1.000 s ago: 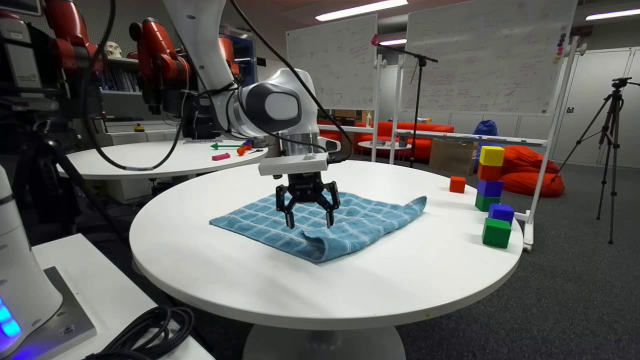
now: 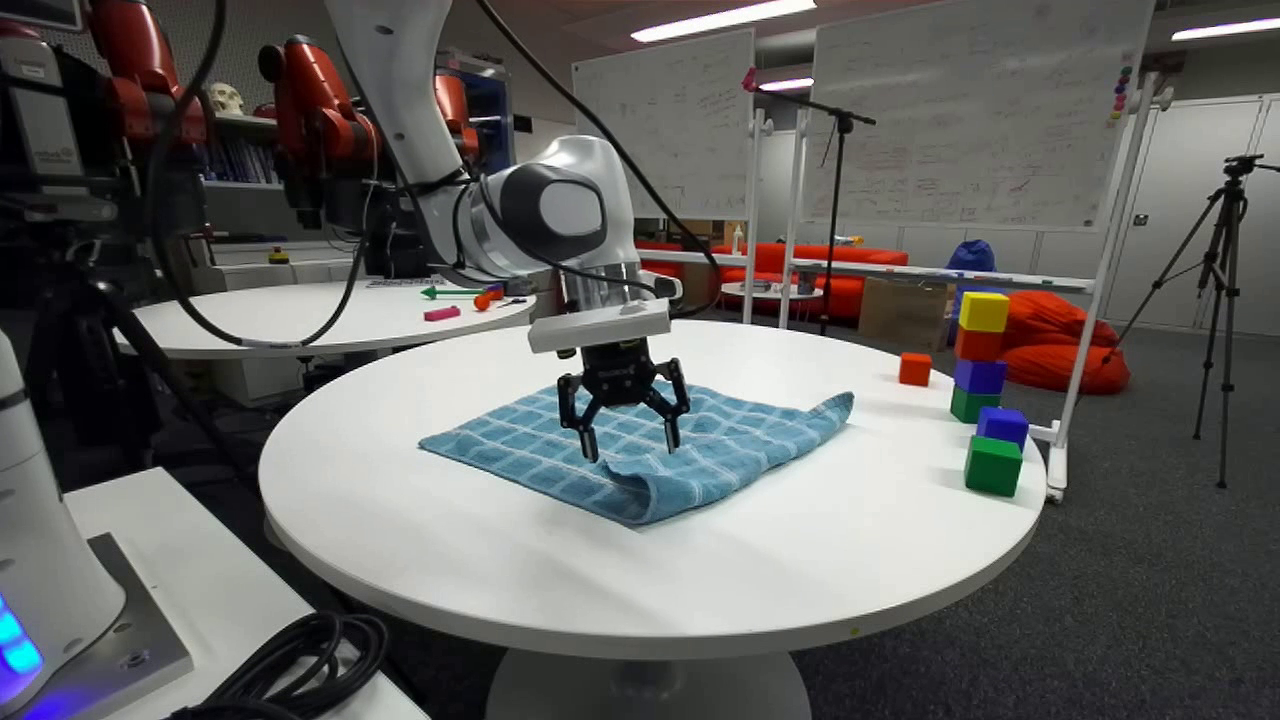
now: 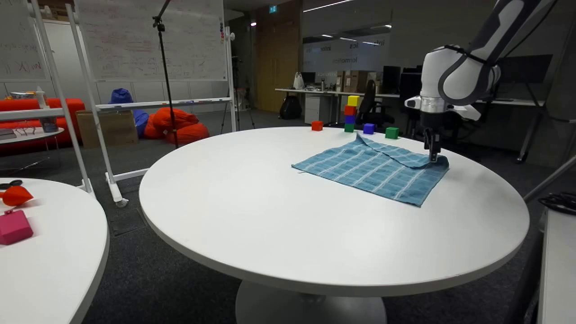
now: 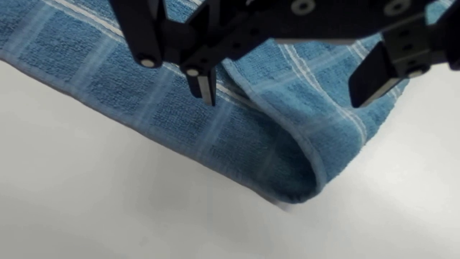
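Note:
A blue towel (image 2: 540,450) with white lines lies on the round white table (image 3: 227,216). One side of it is folded over, and the folded flap (image 4: 297,103) curls into a loop at the corner near the front in exterior view 1. Just above this folded part is my gripper (image 2: 632,450), open, its two fingers spread wide with nothing held. In the wrist view the gripper spans the flap's edge, one finger on either side. Exterior view 2 has the gripper (image 3: 433,158) at the towel's right end; whether a fingertip touches cloth I cannot tell.
On the table's far right stand a stack of coloured blocks (image 2: 980,374), an orange block (image 2: 914,368), a blue block (image 2: 1003,425) and a green block (image 2: 993,464). The white surface around the towel is otherwise bare. A black cable hangs along the arm.
My gripper has shifted slightly right in exterior view 1, staying open. The towel and blocks look the same.

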